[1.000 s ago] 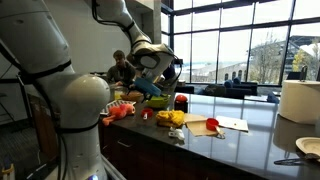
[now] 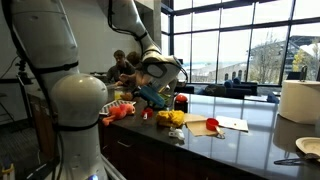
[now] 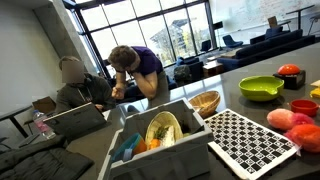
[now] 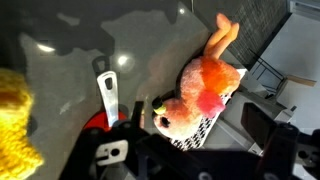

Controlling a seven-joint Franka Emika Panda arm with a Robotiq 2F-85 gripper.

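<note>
My gripper hangs open above the near left part of the dark counter. In the wrist view the gripper has its fingers wide apart. Below the gap lies an orange and pink plush toy with long ears, partly over a checkered board; nothing appears gripped. A red round item and a white-handled utensil lie to its left. A fluffy yellow thing is at the left edge, also seen as a yellow item on the counter.
A grey bin with objects inside stands by a wicker basket and green bowl. A red bowl and white paper lie farther right, before a large white container. Counter between them is clear. Two people are behind.
The arm's wrist and gripper have come down a little and shifted slightly right toward the counter. The counter objects look unmoved.
</note>
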